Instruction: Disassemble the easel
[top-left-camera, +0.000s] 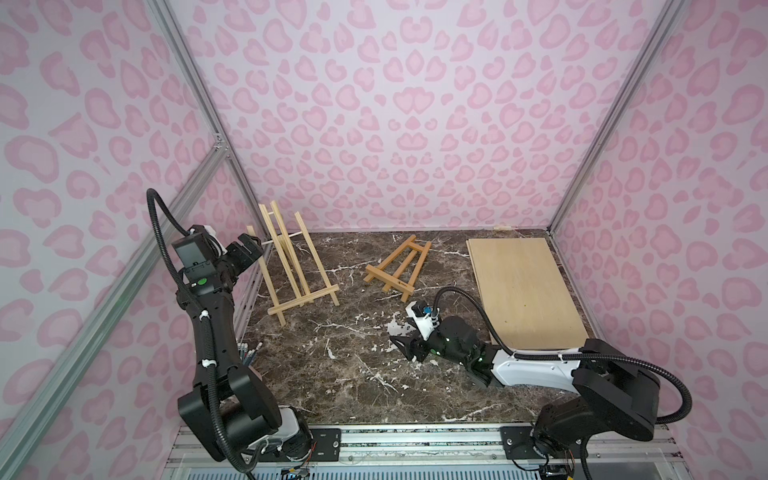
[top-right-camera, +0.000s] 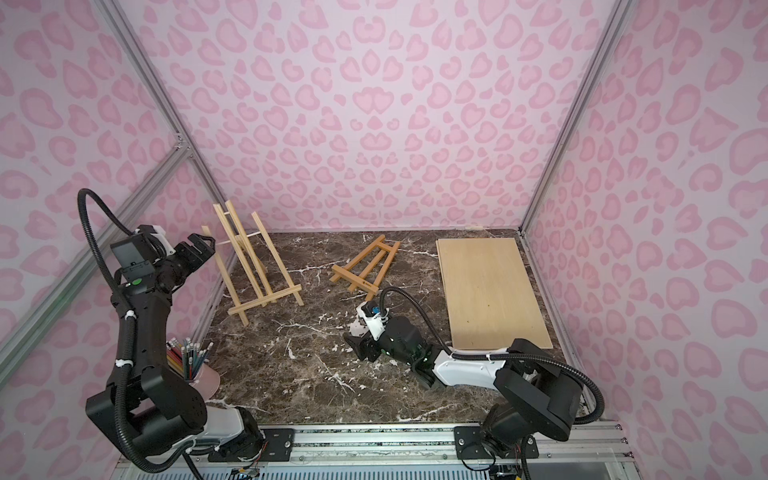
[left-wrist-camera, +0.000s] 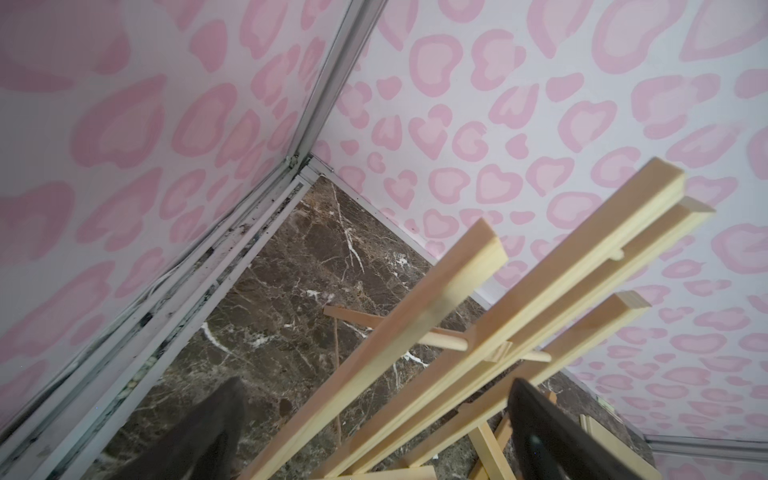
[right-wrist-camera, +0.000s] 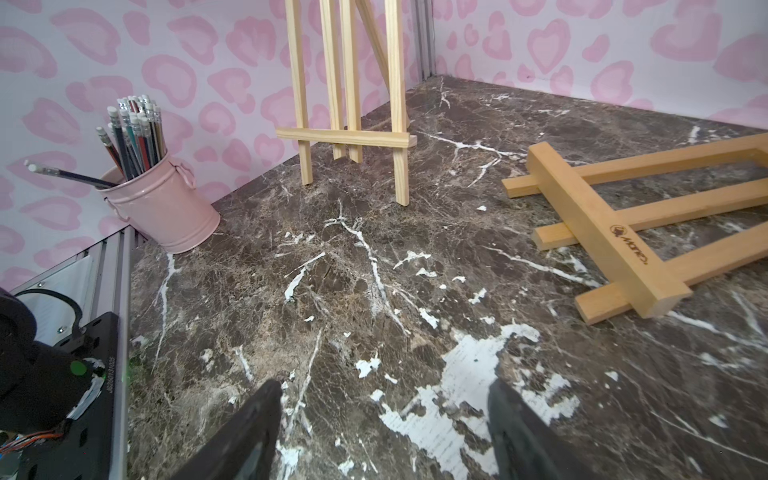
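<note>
A pale wooden easel (top-left-camera: 303, 300) stands upright at the table's back left, its legs joined by a low crossbar and a thin rod behind. To the left of its upper posts is my left gripper (top-left-camera: 254, 241), open and apart from the wood; in the left wrist view the easel's posts (left-wrist-camera: 384, 352) rise between the blurred fingers. A smaller orange-brown easel (top-right-camera: 368, 269) lies flat at the back middle. Over the front middle of the table hovers my right gripper (top-left-camera: 404, 348), its fingers (right-wrist-camera: 248, 436) parted with nothing between them.
A pink bucket of pencils (right-wrist-camera: 164, 204) stands at the left edge near the left arm's base. Pale wooden boards (top-left-camera: 524, 292) lie on the right side. The marble tabletop (top-left-camera: 336, 360) is bare in the middle and front.
</note>
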